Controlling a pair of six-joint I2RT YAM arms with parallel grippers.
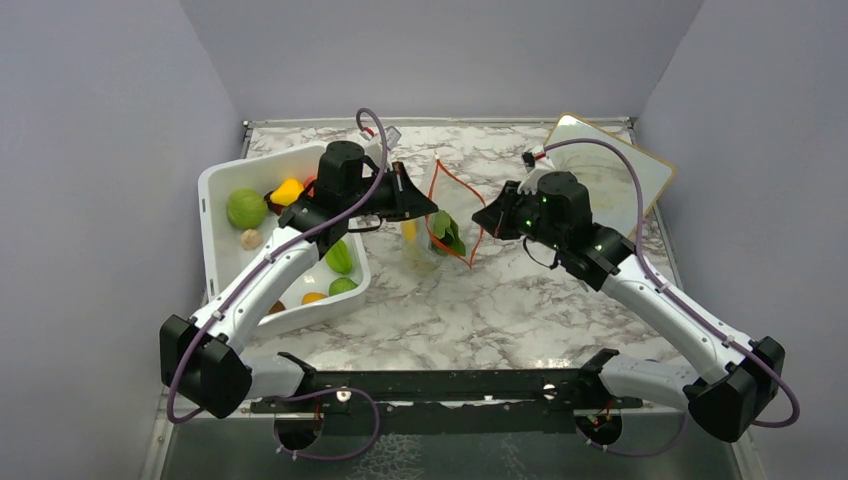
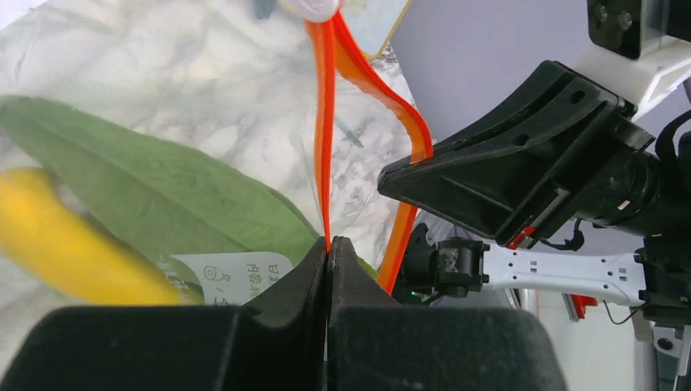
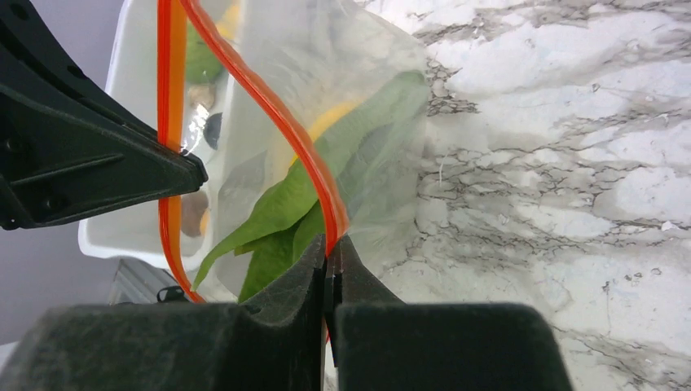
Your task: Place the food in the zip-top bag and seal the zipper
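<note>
The clear zip top bag [image 1: 455, 205] is held upright between my grippers, its orange-edged mouth parted, with green leaves [image 1: 447, 232] and something yellow [image 2: 65, 236] inside. My left gripper [image 1: 431, 208] is shut on one orange rim, which runs up from its fingertips in the left wrist view. My right gripper [image 1: 481, 222] is shut on the other rim, seen at its fingertips in the right wrist view. The zipper's lower ends are partly hidden by the fingers.
A white tub [image 1: 220, 260] of assorted play food fills the left of the table. A pale board [image 1: 610, 160] lies at the back right. The marble surface in front of the bag [image 1: 450, 330] is clear.
</note>
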